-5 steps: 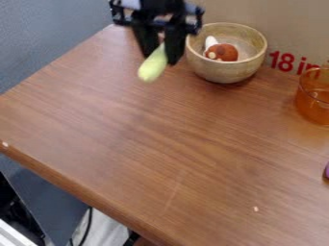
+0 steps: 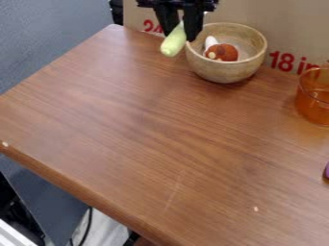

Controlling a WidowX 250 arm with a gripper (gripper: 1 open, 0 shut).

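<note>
The black gripper is at the top centre, shut on a pale green, elongated vegetable, which hangs at the left rim of a wooden bowl. Inside the bowl are a reddish-brown round item and a small white piece. Whether the green vegetable touches the rim cannot be told.
An orange translucent container stands at the right, with a purple object at the right edge below it. A cardboard backdrop lies behind the bowl. The left and middle of the wooden table are clear.
The gripper carried the green vegetable up and back from over the table to its present place at the rim.
</note>
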